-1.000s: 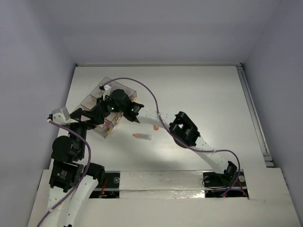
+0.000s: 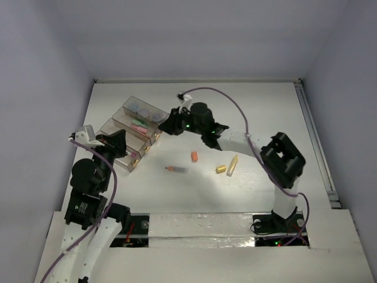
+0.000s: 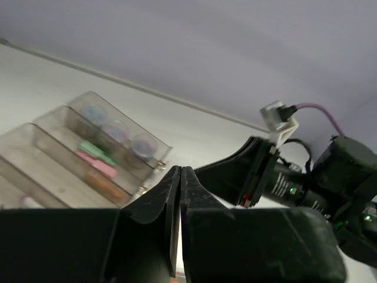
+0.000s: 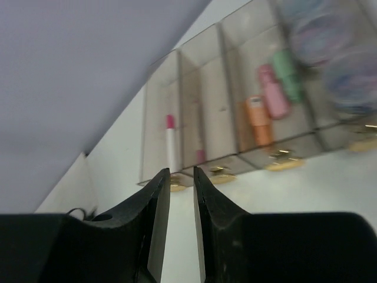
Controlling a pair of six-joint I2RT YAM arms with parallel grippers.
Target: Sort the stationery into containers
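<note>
Clear containers (image 2: pixel 112 126) stand side by side at the back left of the table. Small round tubs (image 3: pixel 116 131) sit in the farthest one; pink (image 4: pixel 273 91), green (image 4: pixel 287 75) and orange (image 4: pixel 258 119) pieces share its neighbour. A white pen with a pink end (image 4: pixel 171 141) lies in the nearest. Over the containers' near left side, my left gripper is shut with nothing visible between its fingers. My right gripper is partly open and empty, beside the containers' right ends. Loose on the table are an orange-tipped pen (image 2: pixel 178 169) and an orange block (image 2: pixel 194 156).
A short yellow piece (image 2: pixel 221 168) and a longer yellow stick (image 2: pixel 232 165) lie right of the orange block, below my right arm. The table's right side is bare, apart from that arm. Walls (image 2: pixel 200 41) surround the table.
My right arm has swung right, away from the containers and the left gripper, uncovering the yellow pieces. The left gripper has shifted slightly right and back. The orange-tipped pen has stayed put.
</note>
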